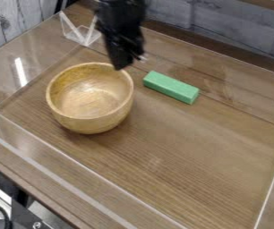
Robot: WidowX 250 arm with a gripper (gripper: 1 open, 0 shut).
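Observation:
My gripper [125, 55] is at the upper middle, raised above the back rim of a round tan bowl [89, 100]; it is dark and shut, with nothing visible between its fingers. A green rectangular block [172, 86] lies on the wooden table just right of the bowl, in clear view.
The wooden table [187, 165] is bare across the front and right. A clear plastic object [80, 27] stands at the back left. Cables show at the lower left, beyond the table's edge.

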